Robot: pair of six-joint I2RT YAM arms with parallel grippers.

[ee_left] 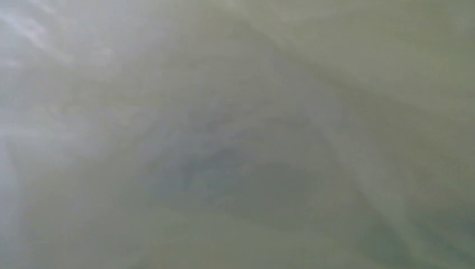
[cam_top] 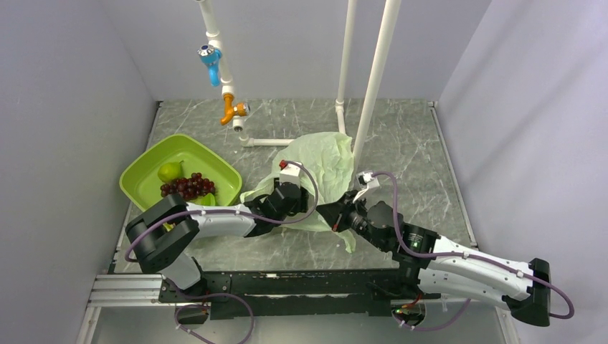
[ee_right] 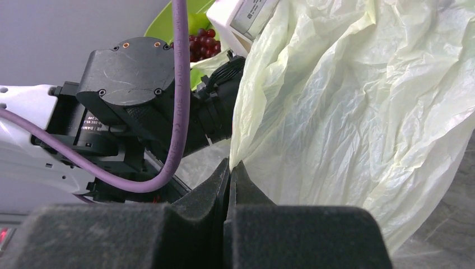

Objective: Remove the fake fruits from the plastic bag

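Note:
The pale plastic bag (cam_top: 319, 154) lies crumpled in the middle of the counter. My left gripper (cam_top: 290, 197) reaches into it; in the left wrist view the bag's blurred film (ee_left: 237, 112) fills everything, hiding the fingers and whatever is inside. My right gripper is shut at the near right of the bag, pinching a thin edge of the plastic (ee_right: 336, 101) at its fingertips. A green tray (cam_top: 143, 186) on the left holds a pear (cam_top: 170, 171), grapes (cam_top: 188, 188) and a green item, partly behind the left arm.
White pipes (cam_top: 376, 64) with blue (cam_top: 211, 64) and orange (cam_top: 231, 110) taps stand behind the bag, one close to its right side. Grey walls bound the counter. Bare counter (cam_top: 409, 136) shows at the back right.

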